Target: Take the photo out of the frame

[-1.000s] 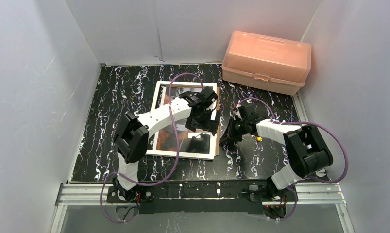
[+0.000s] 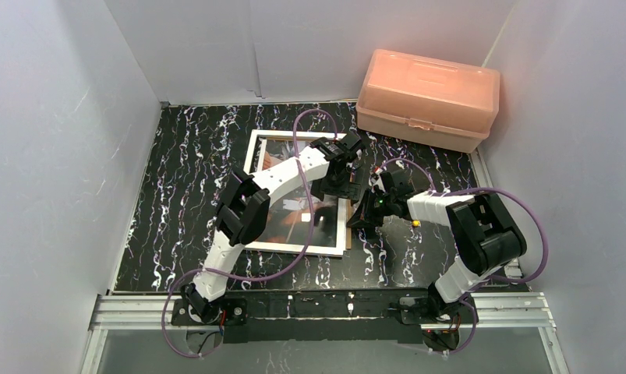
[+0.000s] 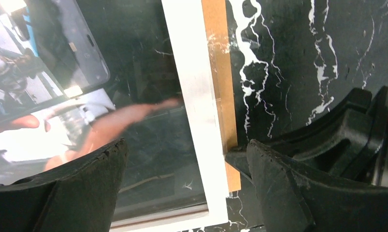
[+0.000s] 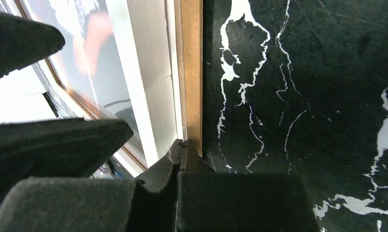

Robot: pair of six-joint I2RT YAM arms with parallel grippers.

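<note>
The white photo frame [image 2: 333, 234] lies glass up on the black marbled table, a brown strip [image 3: 221, 92] along its right edge. Reflections on the glass [image 3: 143, 145] obscure what is under it. My left gripper [image 2: 337, 187] is open above the frame's right side, its fingers either side of that edge in the left wrist view. My right gripper [image 2: 355, 220] is shut, its tips at the brown strip [image 4: 192, 87] on the right edge, low by the table, with nothing visible between them.
A peach plastic box [image 2: 426, 93] stands at the back right. The table [image 2: 185, 164] is clear to the left. Grey walls enclose the sides and back. The two grippers are very close together.
My left arm has moved right, toward the frame's right edge. The right arm has shifted slightly, its gripper still low beside that edge.
</note>
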